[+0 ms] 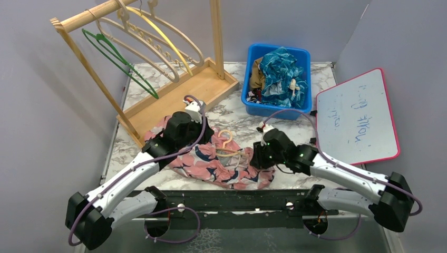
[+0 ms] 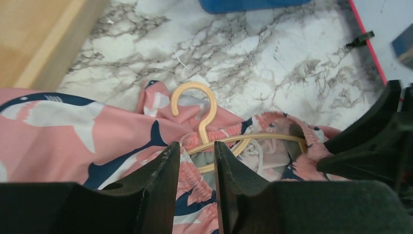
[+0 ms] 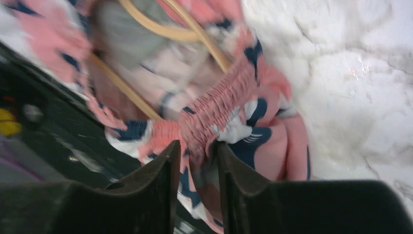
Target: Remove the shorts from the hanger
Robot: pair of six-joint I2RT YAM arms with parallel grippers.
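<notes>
The pink shorts point(image 1: 205, 163) with navy and white print lie crumpled on the marble table. A light wooden hanger point(image 1: 225, 152) is at their waist opening, its hook point(image 2: 195, 87) free of the cloth at the back. The hanger's right end point(image 2: 292, 138) is still inside the waistband. My left gripper hovers over the waistband at the hanger's left side, fingers apart and empty. On the right, the waistband point(image 3: 214, 109) runs between the parted fingers of my right gripper; whether they touch it I cannot tell.
A wooden rack point(image 1: 213, 97) with several hangers stands at the back left. Behind the shorts is a blue bin point(image 1: 271, 110) of clothes. A whiteboard point(image 1: 358, 118) leans at the right. Bare table lies between the shorts and the bin.
</notes>
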